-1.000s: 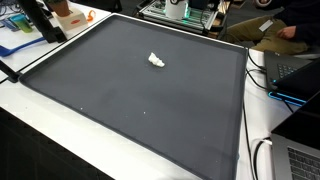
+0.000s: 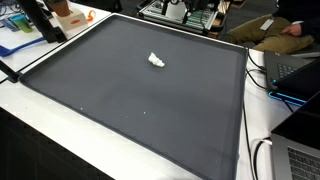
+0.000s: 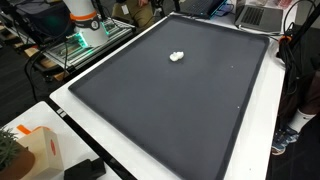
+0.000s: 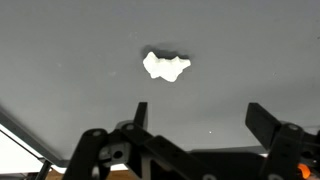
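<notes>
A small white crumpled piece (image 2: 156, 60) lies on the dark grey mat (image 2: 110, 90), towards its far side in exterior view 1. Exterior view 2 shows the same white piece (image 3: 177, 56) in the upper half of the mat. Seen from the wrist, the white lump (image 4: 166, 67) is irregular and sits a little above the image centre. My gripper stands open, its dark fingers wide apart at the bottom of the wrist view. Only bare mat shows between them, and the piece lies beyond the fingertips, apart from them.
The mat is otherwise clear, with a white table border (image 3: 258, 140) around it. Laptops (image 2: 300, 145) and cables line the right side in exterior view 1. A plant pot (image 3: 14, 158) and boxes occupy one corner. A seated person (image 2: 285, 30) is at the far right.
Dark arm parts have come into view at the top edge of exterior view 1, covering the white base behind. The white piece has stayed where it was.
</notes>
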